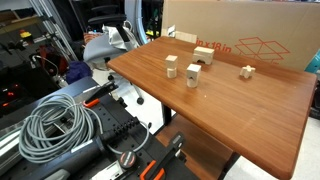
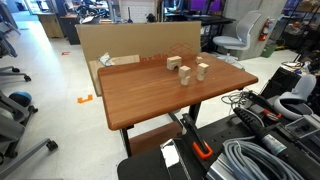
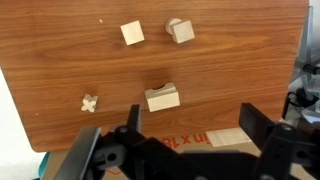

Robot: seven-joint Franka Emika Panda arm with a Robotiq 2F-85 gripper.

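In the wrist view my gripper is open over the wooden table, its dark fingers apart at the lower edge with nothing held. Below it lies a pale rectangular block (image 3: 162, 97). Farther up in that view are a square-topped pale block (image 3: 132, 33) and another pale block (image 3: 181, 31) with a rounded part showing beside it. To the left sits a small cross-shaped piece (image 3: 89, 103). From the first exterior side, two upright pieces (image 1: 171, 66) (image 1: 193, 75) stand in front of the rectangular block (image 1: 204, 54); the small piece (image 1: 247, 72) lies right of them.
A cardboard panel (image 2: 135, 40) stands along one long side of the table. Much of the tabletop (image 1: 245, 115) is bare. Coiled pale cable (image 1: 55, 125) lies beside the table, and an office chair (image 2: 237, 35) stands past one end.
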